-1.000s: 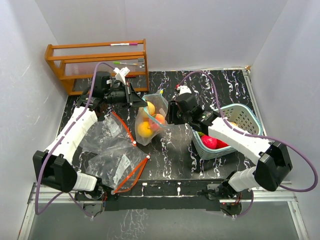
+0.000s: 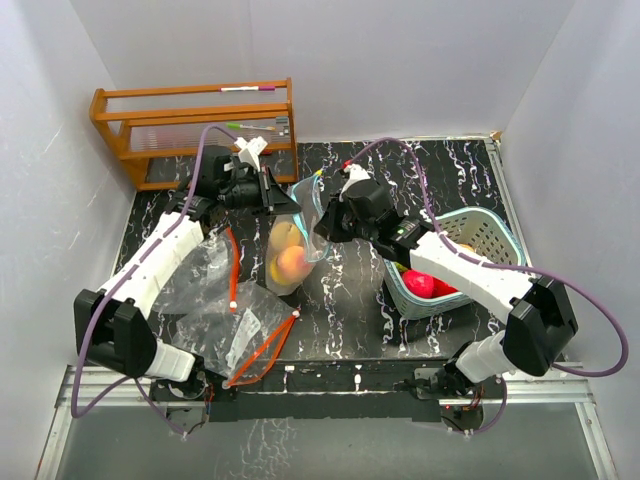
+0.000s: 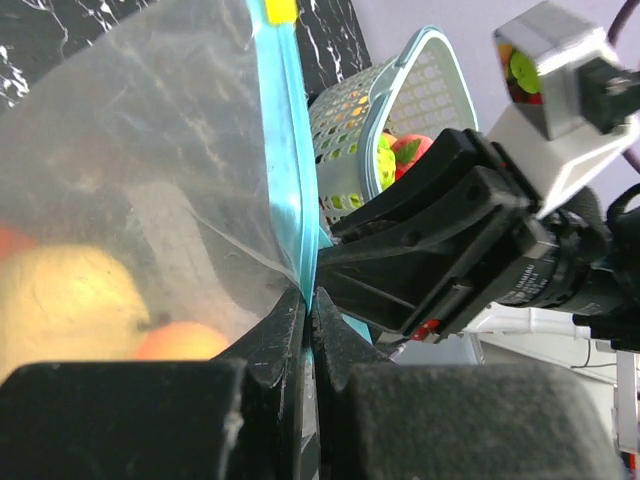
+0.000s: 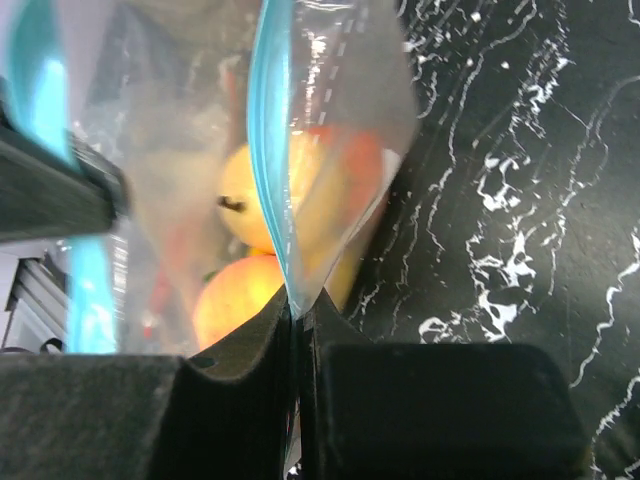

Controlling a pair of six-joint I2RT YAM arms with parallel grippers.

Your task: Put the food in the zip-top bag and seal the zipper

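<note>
A zip top bag [image 2: 286, 262] with blue zipper and peach and yellow fruit inside hangs between both grippers at the centre. My left gripper [image 2: 288, 205] is shut at its top edge, on the blue zipper strip [image 3: 290, 180]. My right gripper [image 2: 330, 225], lower right of it, is shut on the bag's other edge; in the right wrist view the blue strip runs into its fingertips [image 4: 296, 325]. The fruit [image 4: 250, 290] shows through the clear plastic.
A basket [image 2: 420, 300] of produce stands at right. Empty bags with orange sliders [image 2: 240, 340] lie front left. A wooden rack [image 2: 190, 90] is at the back. The counter below the bag is partly clear.
About a second ago my right gripper was slightly farther right with the bag tilted; it has moved left, and the bag hangs more upright beside my slightly shifted left gripper.
</note>
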